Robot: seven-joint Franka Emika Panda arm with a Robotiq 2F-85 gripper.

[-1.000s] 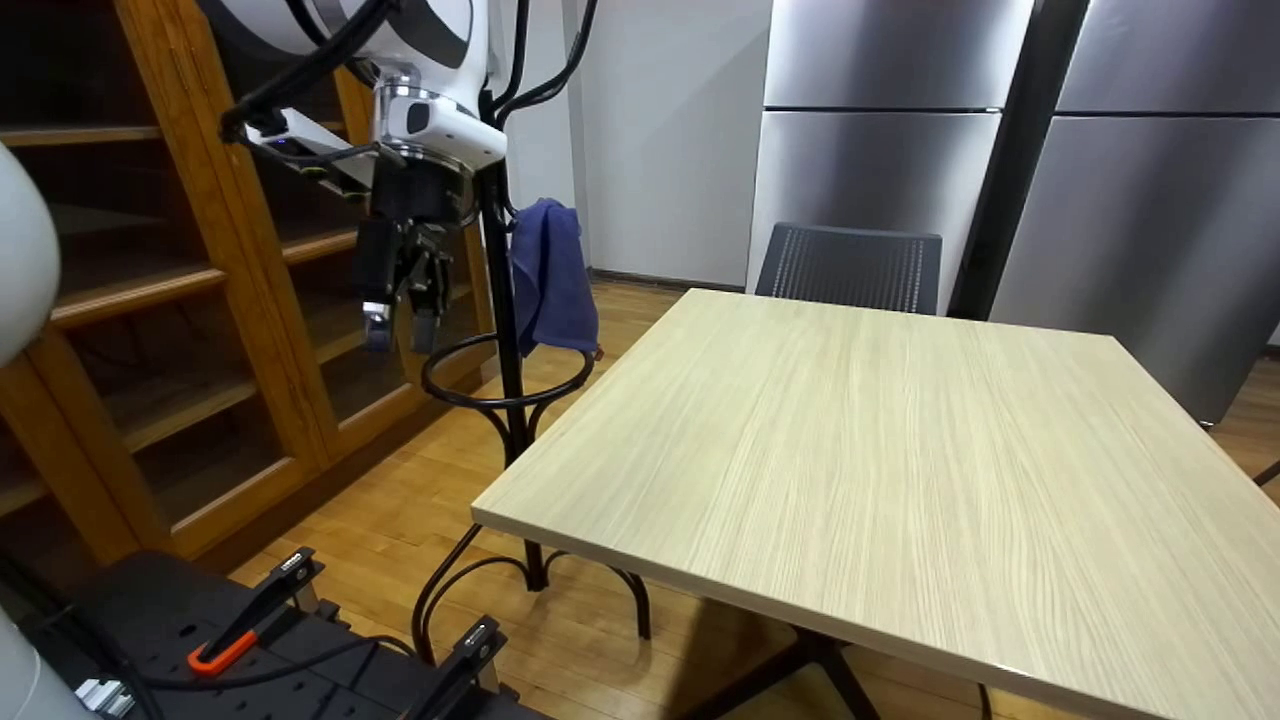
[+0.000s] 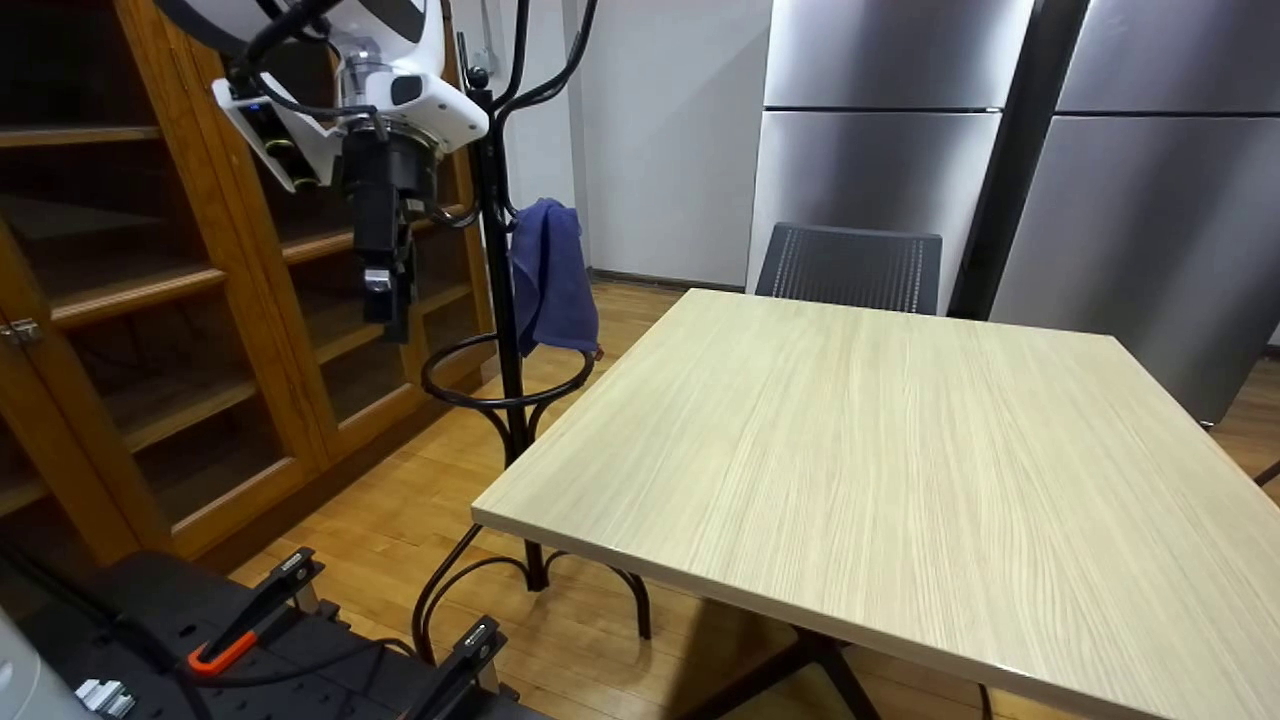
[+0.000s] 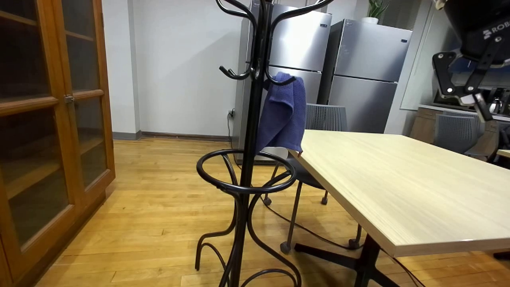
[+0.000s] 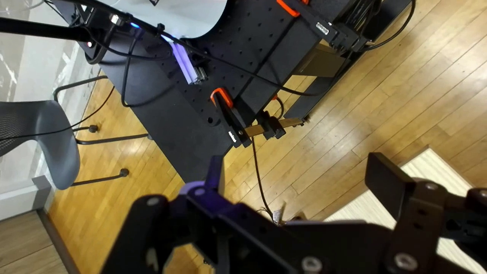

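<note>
A blue towel point(image 3: 283, 114) hangs from a lower hook of the black coat rack point(image 3: 253, 114). The same towel point(image 2: 549, 278) shows to the right of the rack's pole in exterior view 1. My gripper point(image 2: 393, 326) hangs in the air left of that pole, pointing down. In the wrist view my gripper is open, its two fingers wide apart with only floor and the robot's base visible between them. Part of the gripper shows at the upper right of exterior view 2. The towel is not in the wrist view.
A bare pale table point(image 2: 864, 432) stands to the right of the rack, with a grey chair point(image 2: 852, 266) behind it. A glass-fronted wooden cabinet point(image 2: 204, 264) lines the left. Clamps and cables sit on the black base point(image 4: 182, 132).
The arm and gripper have shifted slightly left and turned, so the fingers now overlap more in exterior view 1. Towel, rack and table look unmoved.
</note>
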